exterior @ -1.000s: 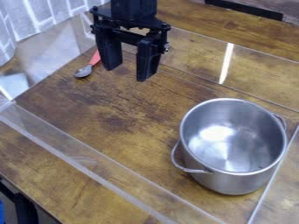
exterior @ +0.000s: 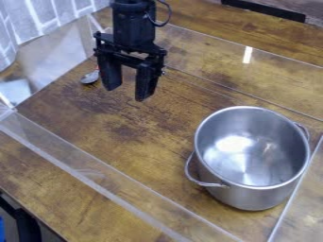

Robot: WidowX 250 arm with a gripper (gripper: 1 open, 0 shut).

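Note:
The black arm's gripper (exterior: 128,80) hangs over the wooden table at the upper middle, its two dark fingers spread apart with no object visible between them. Behind it on the left, a small metal spoon (exterior: 89,77) with a red handle lies on the table, partly hidden by the gripper. A large steel pot (exterior: 250,156) stands at the right front, well apart from the gripper.
The table (exterior: 113,161) is bare through the middle and front left. Clear plastic walls run along the left and front edges. A crumpled light cloth or sheet lies beyond the upper left edge.
The gripper has moved a little left and down, now covering more of the red-handled spoon. The pot has not moved.

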